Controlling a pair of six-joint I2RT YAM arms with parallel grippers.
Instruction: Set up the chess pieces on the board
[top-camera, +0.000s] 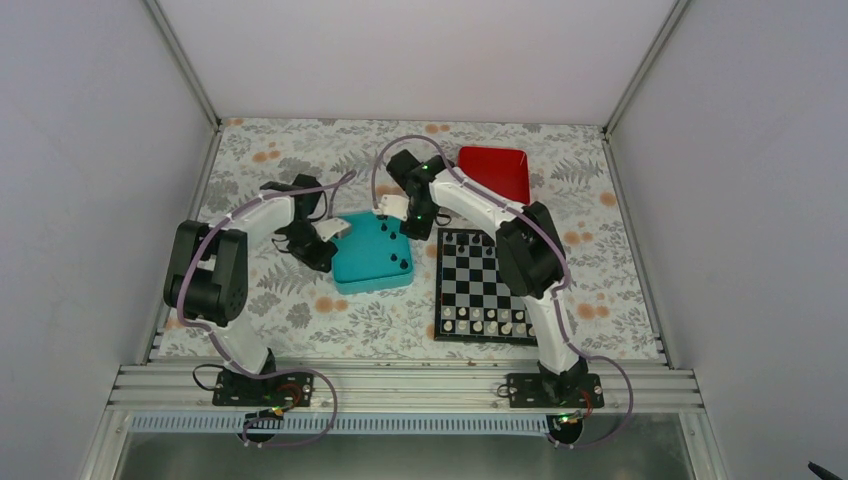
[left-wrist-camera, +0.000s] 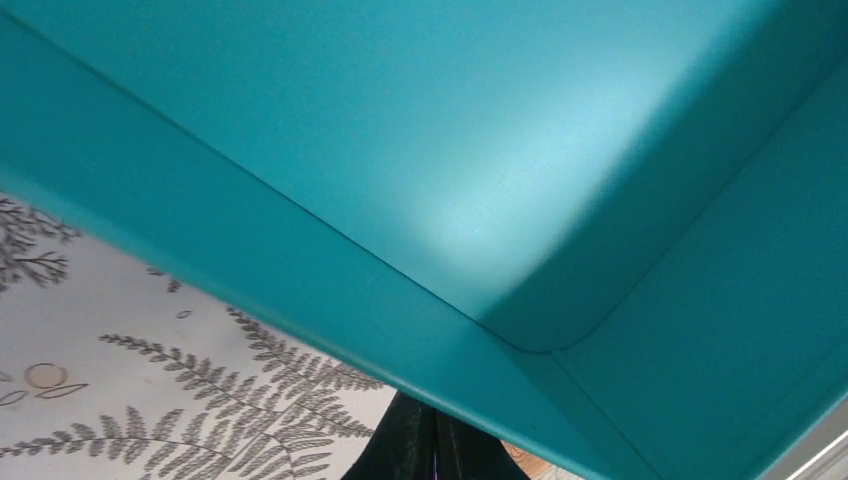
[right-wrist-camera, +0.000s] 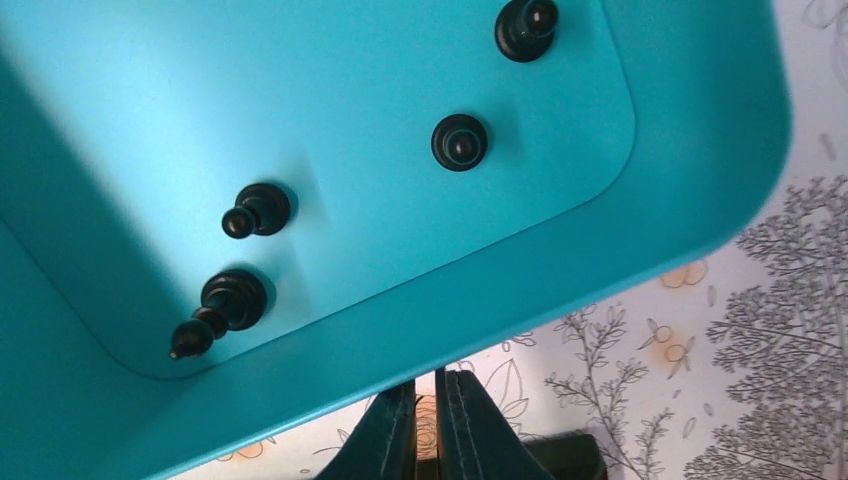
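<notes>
The teal box (top-camera: 370, 262) sits between my grippers, left of the chessboard (top-camera: 462, 285). In it stand several black pieces, among them a pawn (right-wrist-camera: 460, 143) and a taller piece (right-wrist-camera: 232, 300). My left gripper is shut and empty, just outside the box, its tips partly hidden by the rim. Outside the opposite wall, my right gripper is pointed down at the rim, with a narrow empty gap between its fingers. White pieces (top-camera: 477, 328) fill the board's near rows; a few black ones (top-camera: 461, 249) stand at its far end.
A red box (top-camera: 494, 170) lies behind the board. My right arm covers part of the board's right side. The patterned tabletop (top-camera: 300, 325) is free in front of the teal box and to its left.
</notes>
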